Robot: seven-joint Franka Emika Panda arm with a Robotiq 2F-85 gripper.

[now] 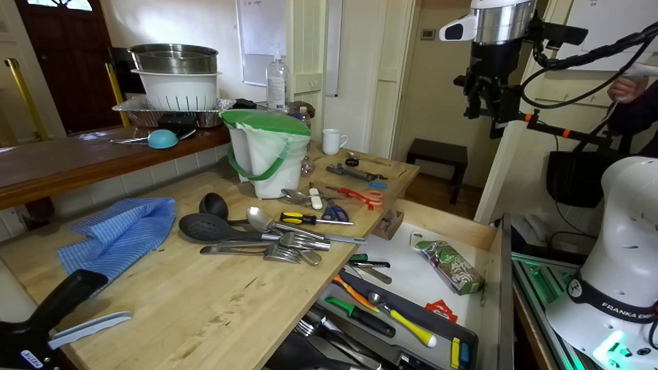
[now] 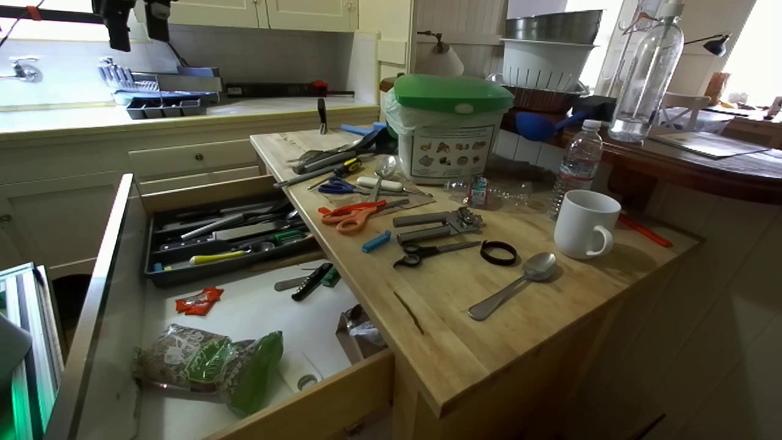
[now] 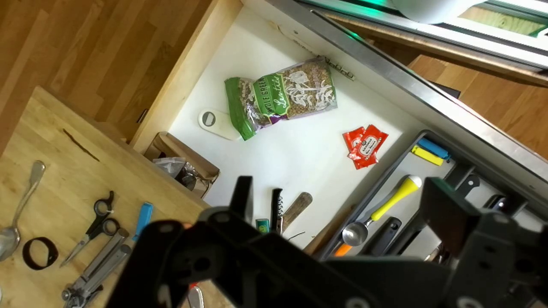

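High over the open drawer, my gripper is open, its two dark fingers wide apart with nothing between them. Exterior view 1 shows the gripper (image 1: 485, 121) at upper right, well clear of the counter and drawer. Below, a bag of green lentils (image 3: 287, 95) lies on the white drawer floor. Two red packets (image 3: 365, 146) rest near the grey utensil tray (image 3: 377, 185). A yellow-handled scoop (image 3: 395, 197) sits in that tray. The gripper's body hides part of the counter and tray in the wrist view.
On the wooden counter (image 2: 454, 352) are a white mug (image 2: 586, 223), a spoon (image 2: 513, 286), scissors and several utensils. A green-lidded bin (image 2: 448, 135) stands among them. Clear counter lies near the blue cloth (image 1: 123, 231). The drawer's front wall (image 3: 411, 87) borders its free floor.
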